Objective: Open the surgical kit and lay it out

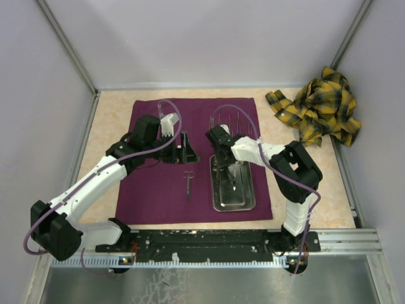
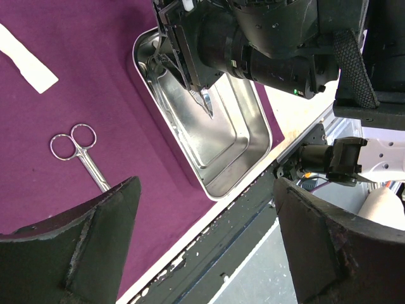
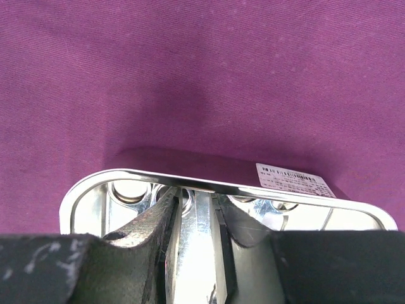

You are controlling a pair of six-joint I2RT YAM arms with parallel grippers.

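The steel tray [image 1: 232, 201] lies on the right part of the purple cloth [image 1: 145, 199], with instruments inside, their ringed handles showing at one end in the right wrist view. My right gripper is down in that end, fingertips close together, part open over a metal instrument; whether it grips it is unclear. My left gripper [image 1: 186, 151] stands open left of the tray. Scissors [image 2: 88, 161] lie on the cloth beside the tray, with a white strip [image 2: 31, 66] nearby in the left wrist view.
A yellow-and-black plaid cloth [image 1: 323, 107] is heaped at the back right. Several thin instruments lie in a row behind the tray, partly hidden by my right arm. The front left of the purple cloth is clear.
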